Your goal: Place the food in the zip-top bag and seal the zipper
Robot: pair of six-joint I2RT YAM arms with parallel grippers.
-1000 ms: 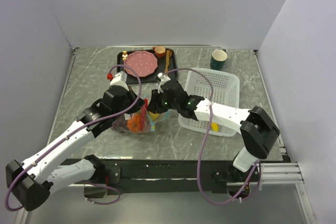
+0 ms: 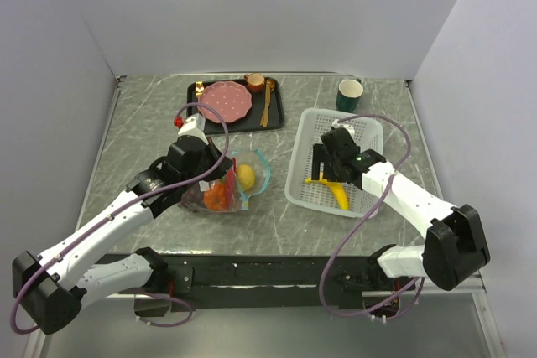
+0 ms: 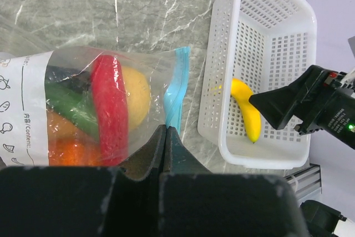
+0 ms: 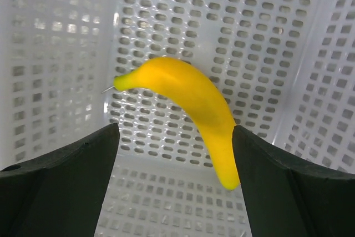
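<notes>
The clear zip bag (image 3: 75, 104) lies on the counter at the left, holding red, green, orange and yellow food. My left gripper is shut at the bag's blue zipper edge (image 3: 177, 81); whether any film is between its fingers is unclear. A yellow banana (image 4: 188, 104) lies in the white basket (image 2: 298, 153). My right gripper hangs open over the basket, the banana below and between its fingers, apparently not gripped.
A black tray (image 2: 252, 119) with a pink plate (image 2: 224, 100), a cup and utensils stands at the back. A dark green mug (image 2: 349, 96) stands behind the basket. Bare counter lies at the far left and front.
My right gripper has moved from over the bag rightward to above the banana in the basket. The left arm has barely moved.
</notes>
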